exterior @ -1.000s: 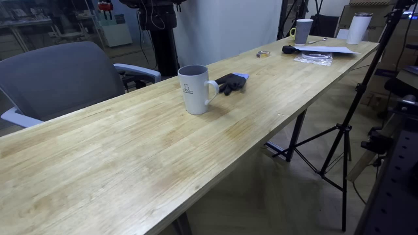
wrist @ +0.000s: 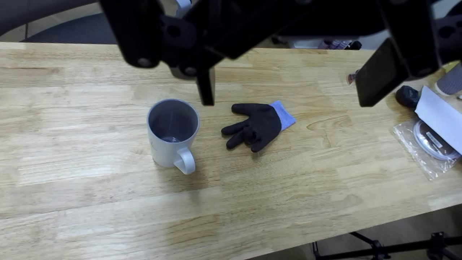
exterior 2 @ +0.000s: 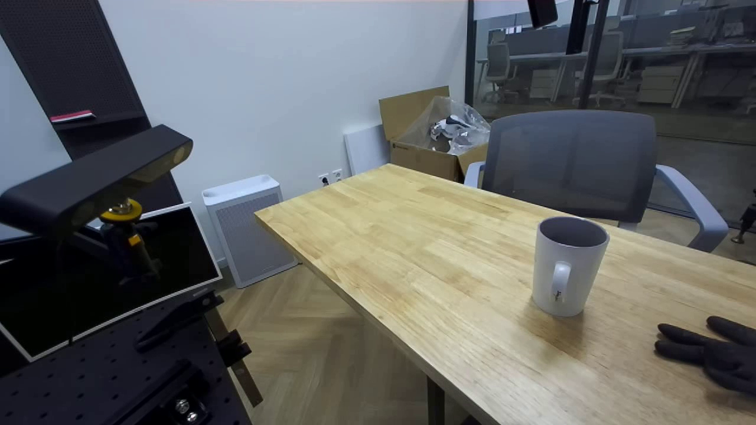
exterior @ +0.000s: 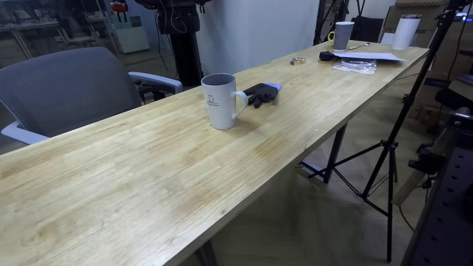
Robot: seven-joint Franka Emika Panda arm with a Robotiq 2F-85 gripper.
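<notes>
A tall white mug with a small line drawing and a grey inside stands upright on the wooden table. Its handle points toward the table's near edge in the wrist view. Beside it lies a black glove with a blue cuff, fingers toward the mug, not touching it. My gripper hangs above the table, its two fingers wide apart and nothing between them. The left finger appears near the mug's upper right; the right one is well past the glove. Neither exterior view shows the fingers clearly.
At the table's far end are a grey mug, a white tumbler, a paper sheet and a plastic bag. An office chair stands along one side. The table is bare on the other side of the mug.
</notes>
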